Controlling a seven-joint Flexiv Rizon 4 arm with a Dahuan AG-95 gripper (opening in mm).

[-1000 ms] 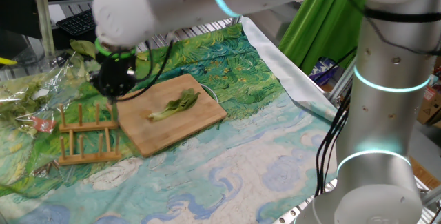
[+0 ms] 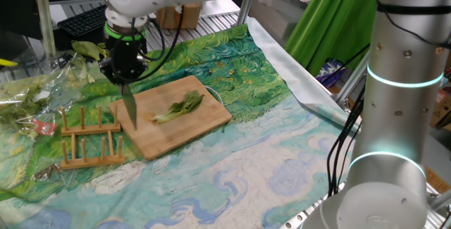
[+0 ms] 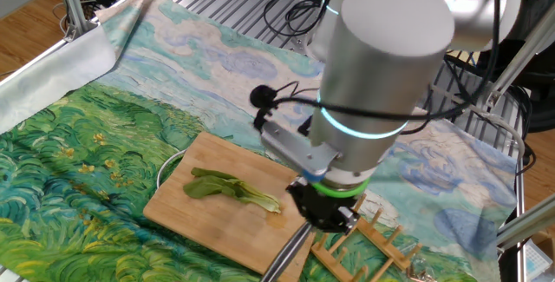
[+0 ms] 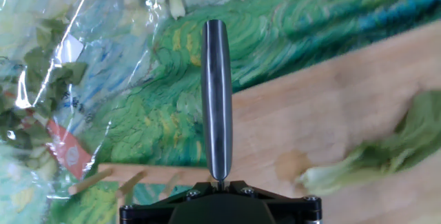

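A metal knife (image 4: 217, 100) juts out from my gripper, which is shut on it. In exterior view 1 the knife's blade (image 2: 129, 108) points downward at the left edge of the wooden cutting board (image 2: 162, 141), below the dark gripper (image 2: 123, 81). A leafy green vegetable (image 2: 182, 108) with a pale stem lies on the board, to the right of the knife and apart from it. The exterior view 2 shows the vegetable (image 3: 227, 186) mid-board and the knife (image 3: 288, 252) over the board's near end. How far the blade is above the board, I cannot tell.
Beside the board stands a wooden peg rack (image 2: 91, 160). Clear plastic bags with greens (image 2: 28, 106) lie at the left. A patterned cloth (image 2: 232, 180) covers the table, free of objects to the front and right.
In exterior view 1 the gripper has swung and shifted slightly right from a second ago. The blade, hidden a second ago, now shows broadly, pointing down. Board and vegetable are unmoved.
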